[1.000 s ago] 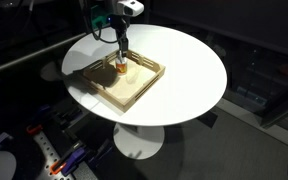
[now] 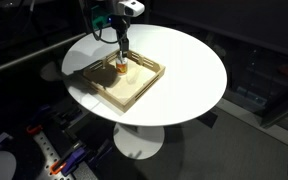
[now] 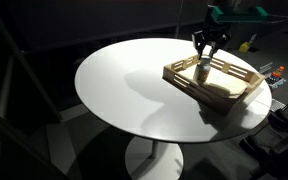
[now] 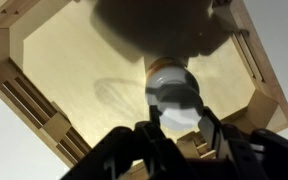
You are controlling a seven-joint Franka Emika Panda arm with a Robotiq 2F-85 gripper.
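Observation:
An orange pill-type bottle (image 2: 122, 67) with a white cap (image 4: 174, 90) stands upright within a shallow wooden tray (image 2: 144, 88), toward its back-left side. My gripper (image 2: 122, 53) reaches down from above and is shut on the bottle at its cap. In the wrist view the dark fingers (image 4: 210, 125) sit on either side of the cap. From the other side, the bottle (image 3: 202, 70) shows just under the gripper (image 3: 204, 56). Its base rests on the tray floor.
The tray has slatted walls (image 3: 206, 93) on its sides and lies near the edge of a round white table (image 2: 194, 70). Elsewhere the tabletop is bare. In the tray, the floor (image 4: 74, 60) around the bottle is clear apart from shadows.

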